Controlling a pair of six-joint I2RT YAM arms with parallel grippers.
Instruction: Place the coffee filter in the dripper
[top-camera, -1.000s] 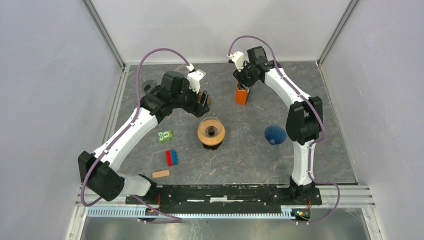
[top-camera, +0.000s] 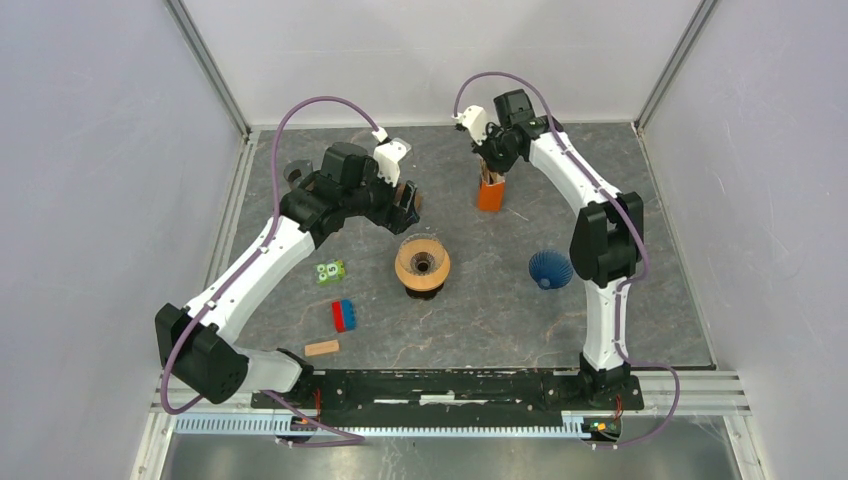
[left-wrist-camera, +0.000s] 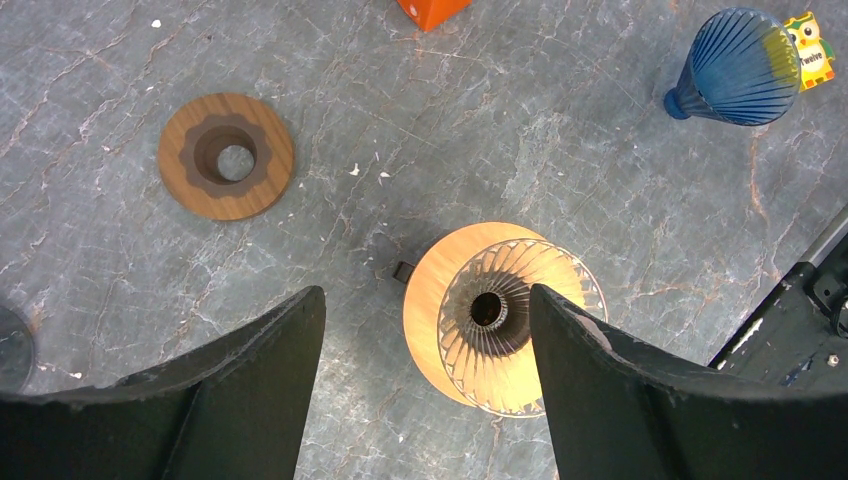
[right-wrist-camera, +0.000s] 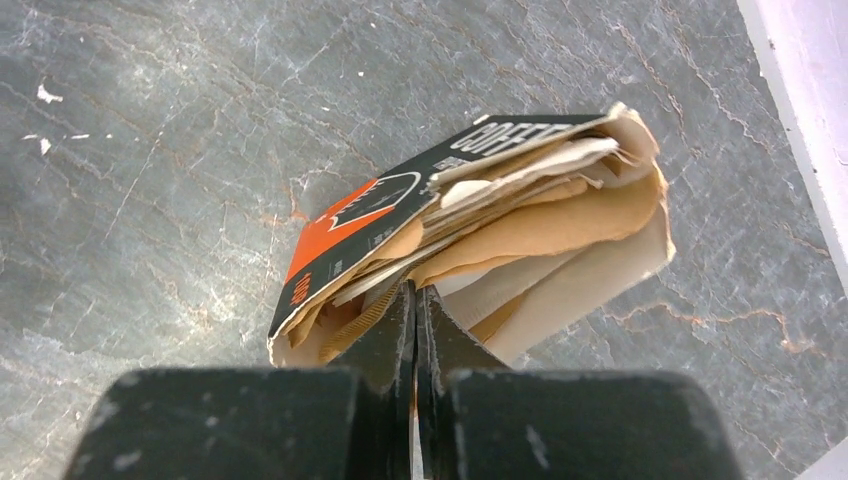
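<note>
The clear ribbed dripper (top-camera: 422, 242) sits in a round wooden collar (left-wrist-camera: 427, 310) near the table's middle. Brown paper coffee filters (right-wrist-camera: 560, 228) stick out of an open orange and black box (top-camera: 490, 197) farther back. At the box's mouth, my right gripper is shut, its tips against the papers; whether a filter is pinched between them cannot be made out. My left gripper hangs open above and behind the dripper, nothing between its fingers.
A blue ribbed cone (top-camera: 550, 269) lies to the right. Toward the front left are a green owl-faced block (top-camera: 330, 272), a red-and-blue block (top-camera: 343, 315) and a wooden strip (top-camera: 322, 348). One wooden ring (left-wrist-camera: 270, 165) lies behind the dripper. Bare table separates box and dripper.
At the box, my right gripper has shifted slightly. The box shifted a little to the right, and more paper shows above it now. The left arm has stayed still.
</note>
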